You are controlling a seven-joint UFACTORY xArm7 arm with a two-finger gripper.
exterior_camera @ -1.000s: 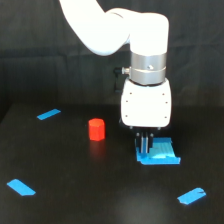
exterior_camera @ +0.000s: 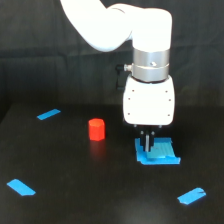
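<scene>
A small blue tray [exterior_camera: 174, 160] sits on the dark table, right of the middle of the camera view. Within its rim lies a lighter cyan patch [exterior_camera: 161, 152]; whether this is a separate piece or the tray's inside is hard to tell. From above, my gripper [exterior_camera: 148, 148] points down at the tray's left half, its thin dark fingers in front of the tray. The fingers look close together, but they are too small to show whether anything is between them. To the left, apart from the tray and gripper, stands a red block [exterior_camera: 97, 129].
Flat blue strips lie on the table: one far left [exterior_camera: 48, 114], one near left [exterior_camera: 21, 187] and one near right [exterior_camera: 192, 196]. The table's front middle is clear. A dark curtain [exterior_camera: 60, 60] hangs behind.
My gripper has risen a little and shifted slightly right, still over the tray. The tray, the red block and the strips look unmoved.
</scene>
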